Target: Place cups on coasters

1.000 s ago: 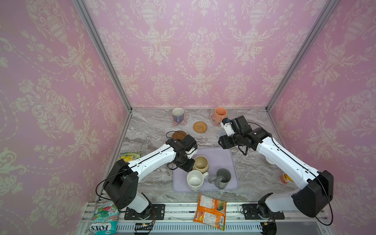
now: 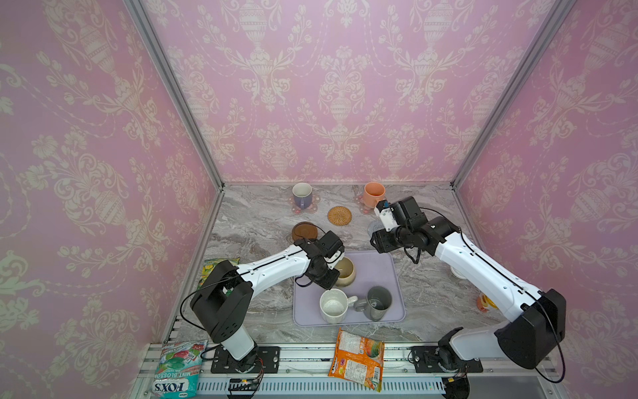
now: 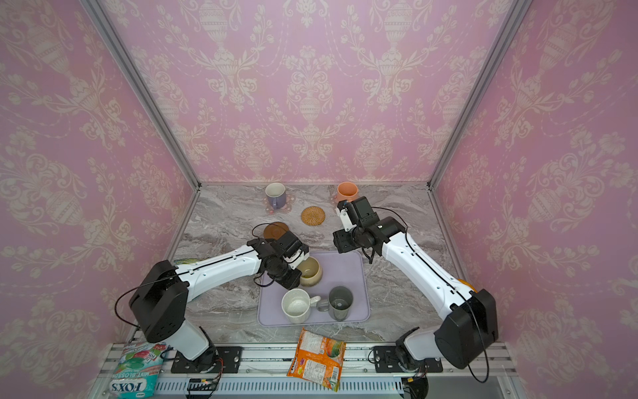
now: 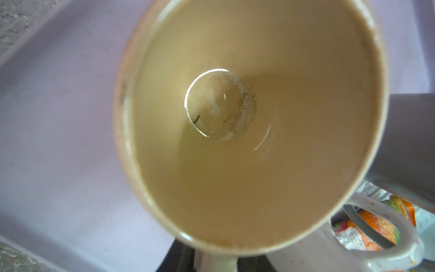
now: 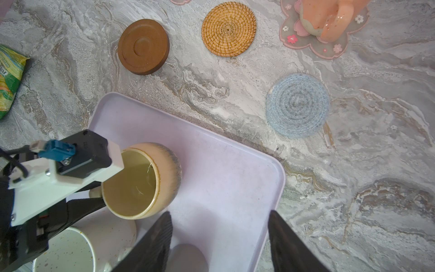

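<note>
A beige cup stands in the lilac tray, its open mouth filling the left wrist view. My left gripper is at its handle, with dark fingers on both sides; whether they grip it cannot be made out. Close by are a white cup and a grey cup. Free coasters are a brown wooden one, a woven one and a blue one. My right gripper is open and empty above the tray's right side.
At the back, a purple-white cup and an orange cup each rest on a pink coaster. A green-yellow packet lies left. An orange packet is at the front edge.
My left gripper has shifted rightward and slightly back. The beige cup has moved a little right and toward the back, and the white cup slightly right. The right arm is still.
</note>
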